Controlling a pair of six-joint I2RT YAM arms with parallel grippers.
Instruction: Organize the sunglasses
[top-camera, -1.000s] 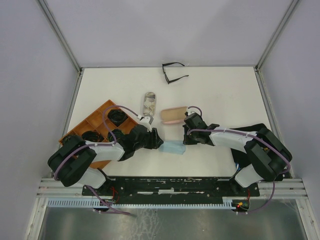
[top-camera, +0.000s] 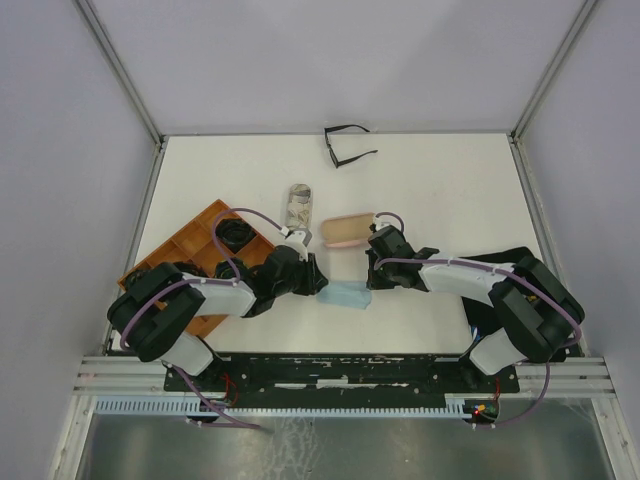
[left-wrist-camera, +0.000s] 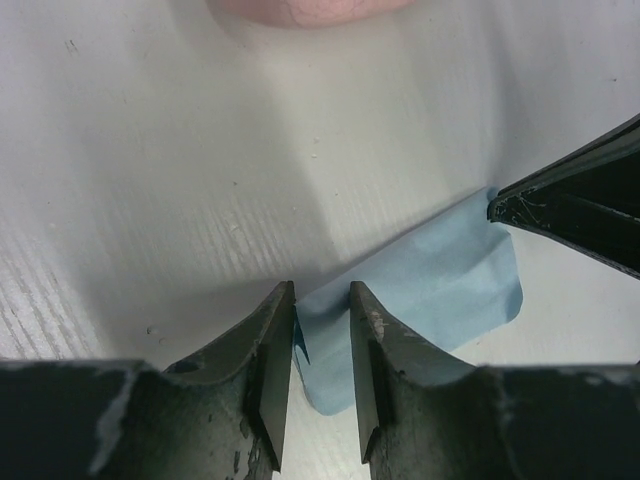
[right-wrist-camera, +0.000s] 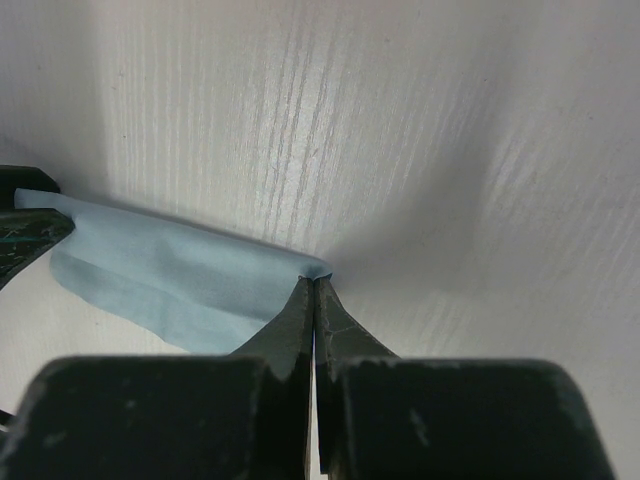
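Note:
The dark sunglasses (top-camera: 331, 149) lie unfolded at the far edge of the white table. An open case (top-camera: 347, 229), tan inside with a pink rim, rests nearer the middle. In front of it is a light blue cloth (top-camera: 345, 293), between my two grippers. My left gripper is part open, with the cloth's left corner in the gap between its fingers. At the cloth's other corner my right gripper is shut, the fabric pinched at its fingertips. The cloth lies low, close to the table; whether it touches everywhere cannot be told.
A wooden compartment box (top-camera: 195, 236) holding black coiled items stands at the left, partly under my left arm. A patterned pouch (top-camera: 299, 207) lies left of the case. Something black (top-camera: 482, 316) sits under the right arm. The table's back right is clear.
My left gripper has shifted slightly right and toward the far side, to the cloth's left corner. The right arm, cloth, case and sunglasses look unmoved.

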